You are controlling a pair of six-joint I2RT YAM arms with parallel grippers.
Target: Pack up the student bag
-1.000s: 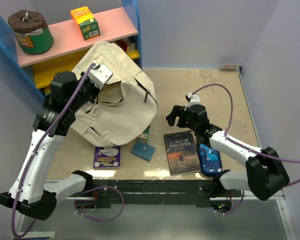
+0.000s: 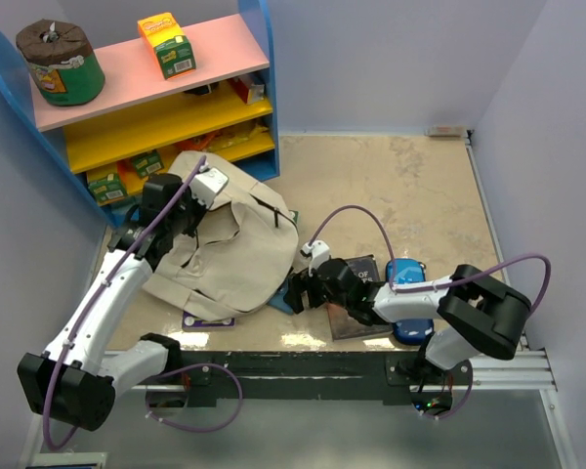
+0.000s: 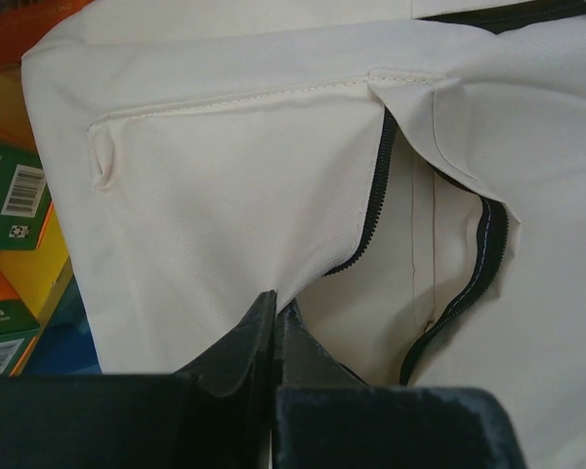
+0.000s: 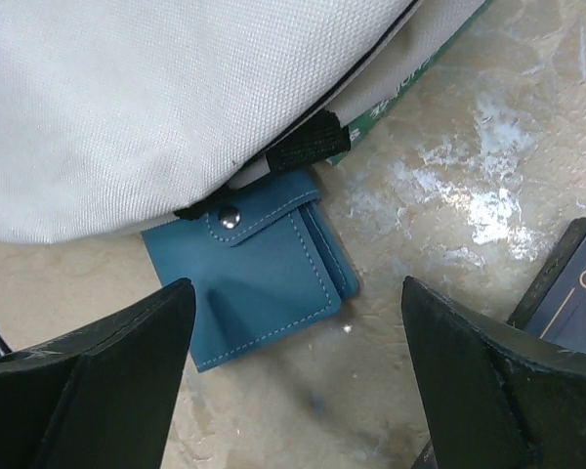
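A cream canvas bag [image 2: 234, 264] with an open zipped pocket lies in front of the shelf. My left gripper is shut at the pocket's edge, apparently pinching the fabric. My right gripper stands part open low over a small blue snap-flap case [image 4: 254, 283], which lies beside the bag's edge, between its fingers in view, not visibly gripped. A book [image 2: 356, 327] lies partly under the right arm, and a blue pencil case [image 2: 410, 327] is at its right. A purple item [image 2: 207, 320] pokes out below the bag.
A shelf unit [image 2: 171, 127] at the back left holds boxes and a green container [image 2: 63, 73] on top. The floor at the back right is clear. A wall stands on the right.
My left gripper and the bag have come down, covering more of the purple item. My right gripper has moved left and toward the front, over the small blue case.
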